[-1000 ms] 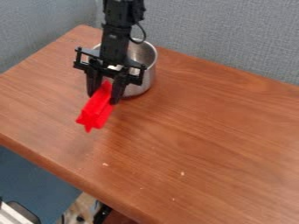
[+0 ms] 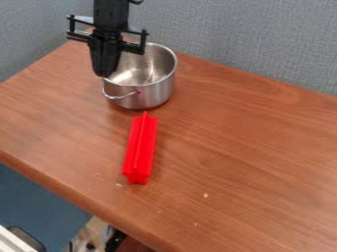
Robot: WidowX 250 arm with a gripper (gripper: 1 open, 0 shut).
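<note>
My black gripper (image 2: 105, 61) is raised over the left rim of a steel pot (image 2: 145, 91) with a wire handle, at the upper middle. It looks shut, with nothing seen between its fingers. A red bar-shaped object (image 2: 140, 150) lies lengthwise on the wooden table (image 2: 237, 167), in front of the pot and apart from it.
Grey padded walls border the table at the back and left. The right half of the table is clear. Beyond the front left edge are a blue surface and some clutter.
The red object, held in the gripper a second ago, now lies on the table. The gripper has moved back and up, toward the upper left.
</note>
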